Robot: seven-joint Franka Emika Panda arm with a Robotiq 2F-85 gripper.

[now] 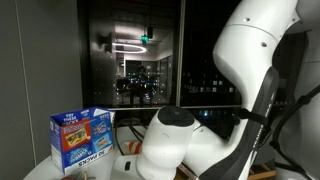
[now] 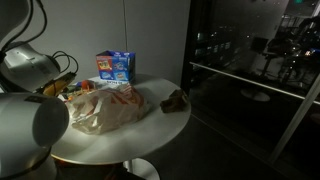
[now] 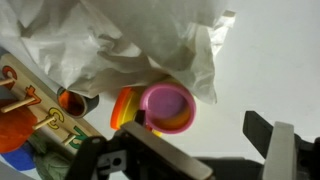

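Note:
In the wrist view, my gripper is open above the white table point(image 3: 235, 75), with nothing held between its fingers. A pink round cup point(image 3: 180, 124) lies just beyond the gap, with a yellow-and-orange piece point(image 3: 125, 106) against its left side. Crumpled whitish plastic or paper point(image 3: 105, 40) spreads over the upper left and reaches close to the cup. To the left are a small metal container point(image 3: 72, 103) with orange inside and a wooden board point(image 3: 42, 104) with numbers and pegs. The fingertips are hidden in both exterior views.
A blue snack box point(image 2: 115, 67) stands at the table's back. The plastic bag point(image 2: 107, 110) covers much of the middle, and a brown item point(image 2: 175, 101) sits near the right edge. Bare tabletop point(image 2: 150, 124) shows between bag and rim.

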